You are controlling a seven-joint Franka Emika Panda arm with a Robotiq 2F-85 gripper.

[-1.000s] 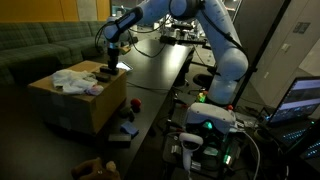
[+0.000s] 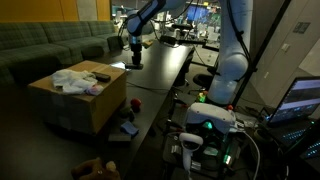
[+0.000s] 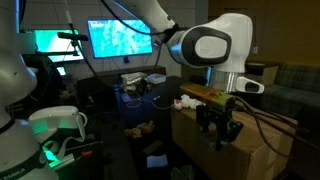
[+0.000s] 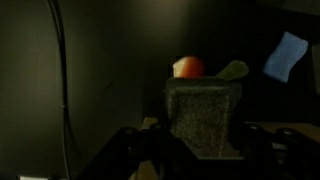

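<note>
My gripper (image 2: pixel 134 66) hangs in the air past the right side of the cardboard box (image 2: pixel 68 106) in exterior view 1. It is shut on a dark grey, block-like object (image 4: pixel 203 110), which fills the middle of the wrist view. The fingers are mostly lost in shadow there. In exterior view 2 the arm reaches down in front of the box (image 3: pixel 248 156), and the held object is hard to make out against the dark.
On the box top lie a white cloth (image 2: pixel 72 80) and a small black item (image 2: pixel 102 77). Below, the dark table carries a red piece (image 4: pixel 188 67), a green piece (image 4: pixel 234 71) and a blue piece (image 4: pixel 286 57). A black cable (image 4: pixel 62 80) runs along the left.
The gripper has moved right in exterior view 1, from above the box's right edge to clear of it. The box and the things on it look unmoved.
</note>
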